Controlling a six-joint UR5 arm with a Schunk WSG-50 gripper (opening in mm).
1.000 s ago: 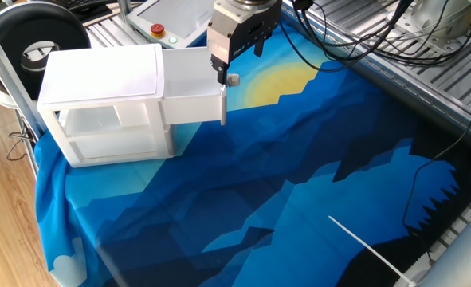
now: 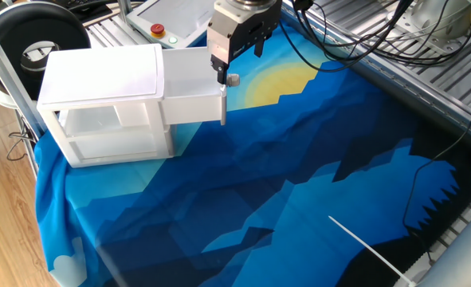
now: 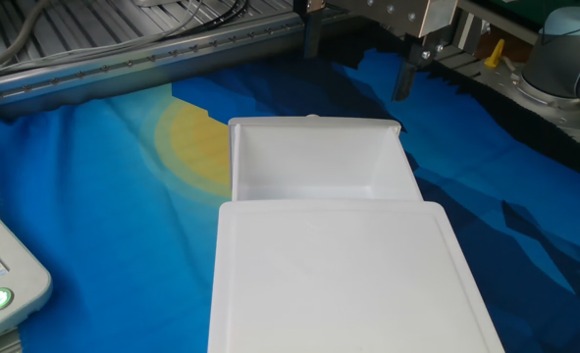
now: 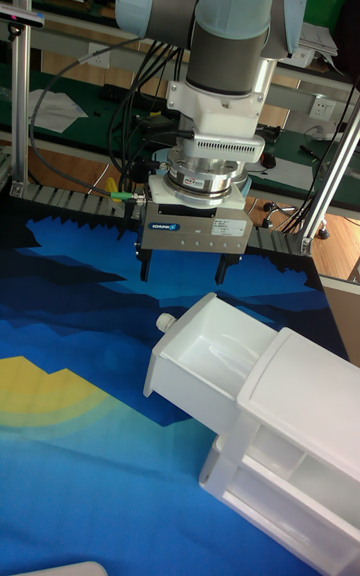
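A white drawer cabinet (image 2: pixel 100 76) stands on the blue printed cloth, with its upper drawer (image 2: pixel 195 108) pulled well out. In exterior view 2 the drawer's inside (image 3: pixel 314 162) looks empty. A small round knob (image 4: pixel 166 323) sits on the drawer's front. My gripper (image 4: pixel 182 269) hangs above and beyond that front, fingers pointing down. Its two dark fingers (image 4: pixel 146 263) are spread wide, with nothing between them. In exterior view 2 the gripper (image 3: pixel 358 74) shows behind the drawer, apart from it. The lower drawer (image 2: pixel 111 143) appears closed.
A teach panel with a red button (image 2: pixel 157 30) lies behind the cabinet. Black cables (image 2: pixel 355 56) run along the metal rail. A thin white rod (image 2: pixel 366 245) reaches over the cloth near the front right. Most of the cloth (image 2: pixel 243 199) is clear.
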